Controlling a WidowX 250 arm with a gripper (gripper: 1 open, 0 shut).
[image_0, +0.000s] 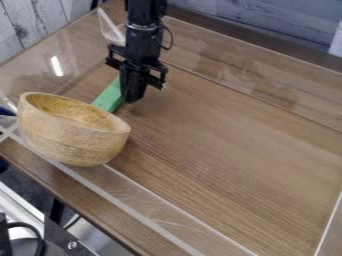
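The black robot arm reaches down from the top centre, its gripper (134, 80) low over a green object (108, 100) lying on the wooden table. The gripper looks dark and small; whether anything is between its fingers is hard to make out. A large pale yellow bowl (74, 135) sits in the lower left, in front of the green object.
The wooden table (241, 160) is clear across the middle and right. Clear plastic and white items lie along the left edge behind the bowl. Black cables show at the bottom left corner.
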